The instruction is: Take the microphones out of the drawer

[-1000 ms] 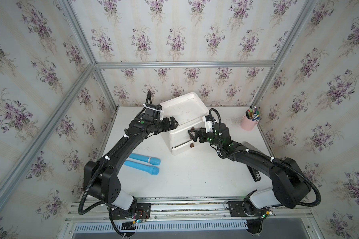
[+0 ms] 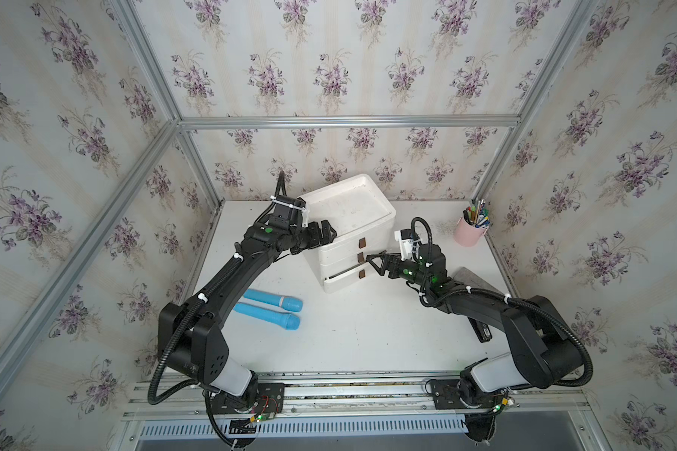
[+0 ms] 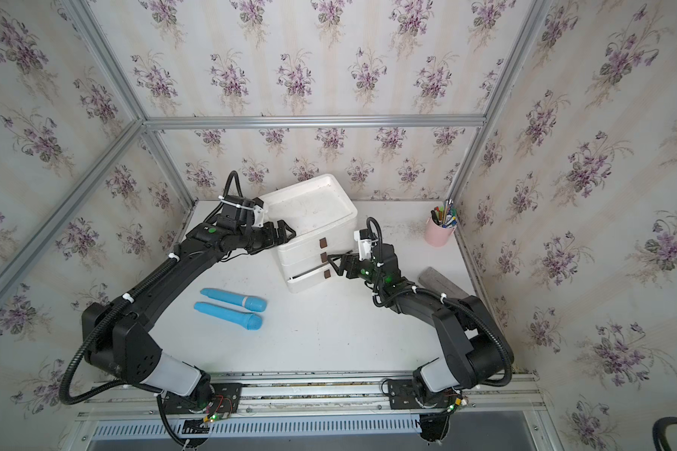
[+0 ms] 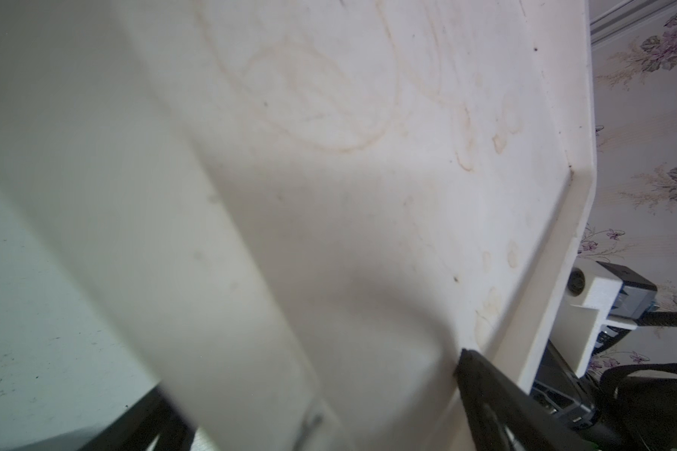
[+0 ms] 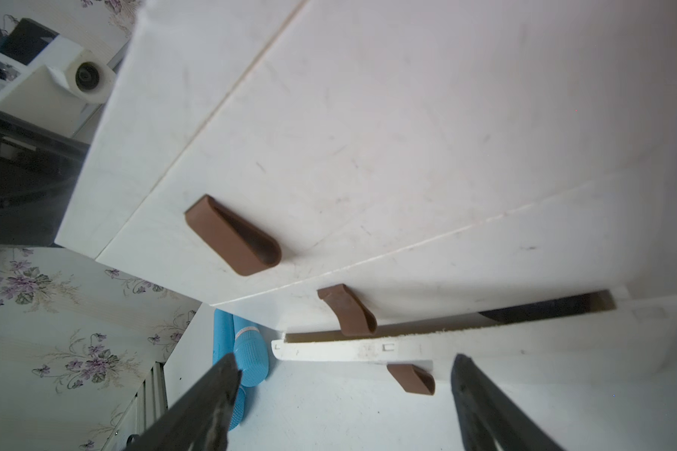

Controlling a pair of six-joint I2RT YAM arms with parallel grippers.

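Observation:
The white cabinet (image 2: 338, 251) stands angled at the table's back, brown tabs on its front. Its bottom drawer (image 5: 459, 348) is slightly pulled out; the gap shows a dark patch too unclear to name. No microphone can be made out inside. Two blue microphones (image 2: 267, 315) lie on the table to the left of the cabinet. My left gripper (image 2: 328, 232) is open at the cabinet's top rim, its fingers on either side of the wall. Before the drawer fronts, my right gripper is open, the bottom drawer's tab (image 5: 411, 379) seen between its fingers but not gripped.
A pink pen cup (image 2: 470, 230) stands at the back right. A grey object (image 2: 480, 279) lies on the right, partly behind the right arm, with a black object (image 2: 480, 329) near it. The table's front middle is clear.
My right gripper has come down along the cabinet front and shifted a little to the right, away from it. The left arm, cabinet and blue microphones look unmoved.

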